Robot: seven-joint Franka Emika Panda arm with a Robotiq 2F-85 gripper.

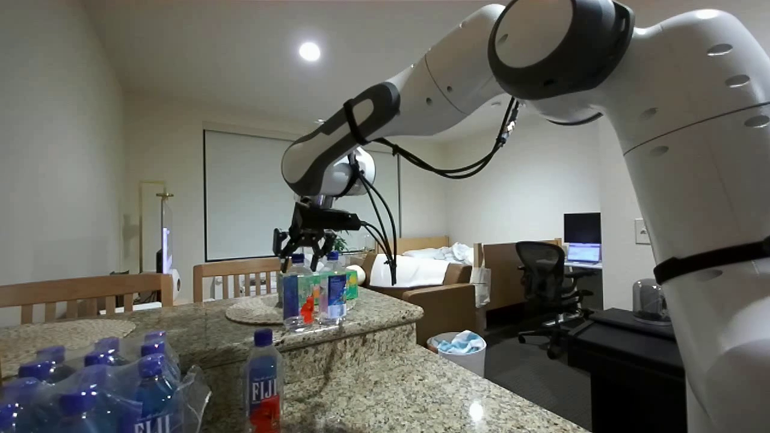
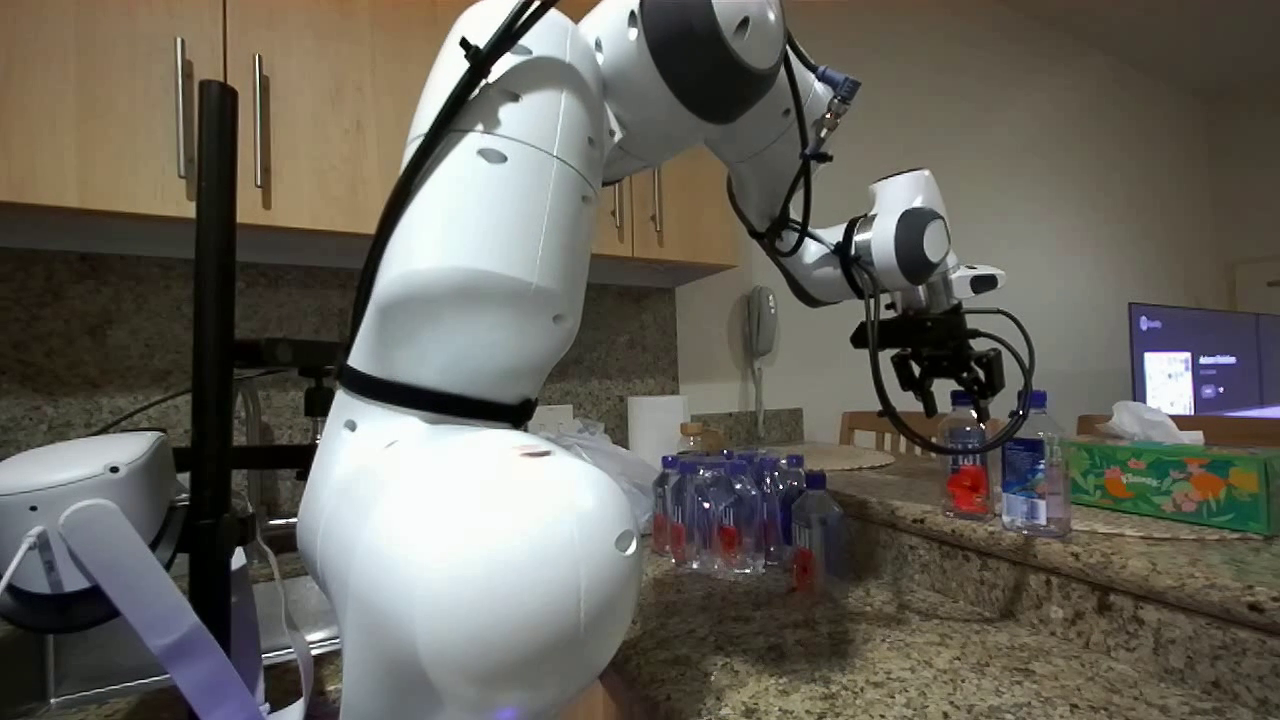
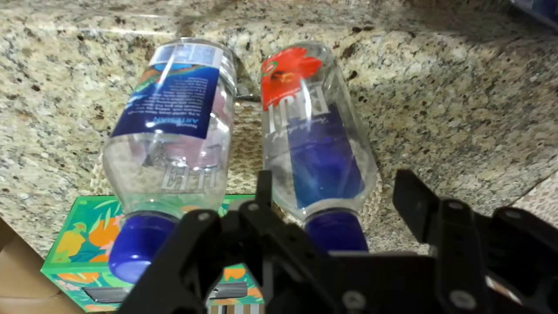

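Observation:
A clear water bottle with a blue cap and a red flower on its label [image 3: 319, 131] stands at the ledge's edge. A second clear bottle [image 3: 175, 131] is beside it, its blue-and-white label facing the wrist camera. My gripper [image 1: 301, 256] hangs from above at the first bottle's cap. In the wrist view its two fingers [image 3: 410, 201] stand apart on either side of that bottle, with visible room between the right finger and the cap. The fingers are open. From the other side, the gripper [image 2: 957, 396] also appears right over the flower-label bottle [image 2: 966, 480].
A green tissue box [image 2: 1170, 484] sits behind the two bottles. On the lower counter are a single bottle [image 1: 264, 379] and a plastic-wrapped pack of several more [image 1: 94, 390]. The front right part of the lower granite counter [image 1: 404, 393] is clear.

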